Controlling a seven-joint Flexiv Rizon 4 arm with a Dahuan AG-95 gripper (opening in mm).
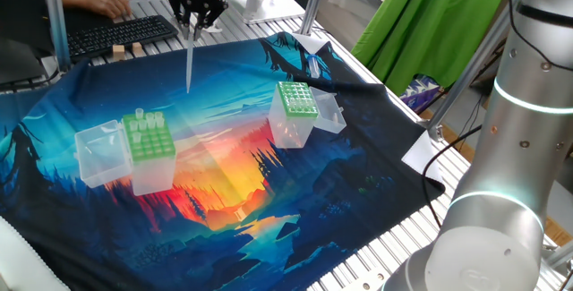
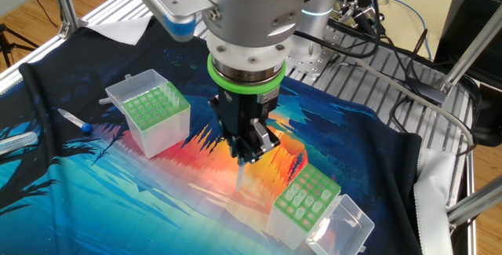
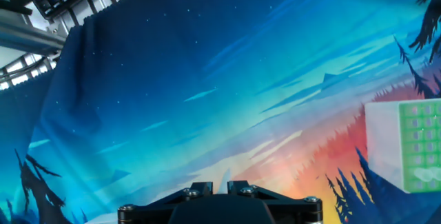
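Note:
My gripper [image 1: 190, 28] is shut on a slender translucent pipette tip [image 1: 189, 63], which hangs point down above the cloth. In exterior view 2 the same tip [image 2: 240, 176] shows below the gripper [image 2: 249, 154]; in the wrist view only a pale sliver of it lies between the fingertips. One clear box with a green rack [image 1: 150, 139] has several tips standing in part of its holes, its lid folded open to the side. A second clear box with a green rack [image 1: 297, 99] stands apart from it, also open. The held tip touches neither box.
A printed landscape cloth [image 1: 224, 192] covers the table, with open room between the boxes. A blue-capped pen [image 2: 76, 121] lies on it. Beyond the cloth are a keyboard [image 1: 123, 36], a person's hand [image 1: 107, 4] and small wooden blocks [image 1: 118, 52].

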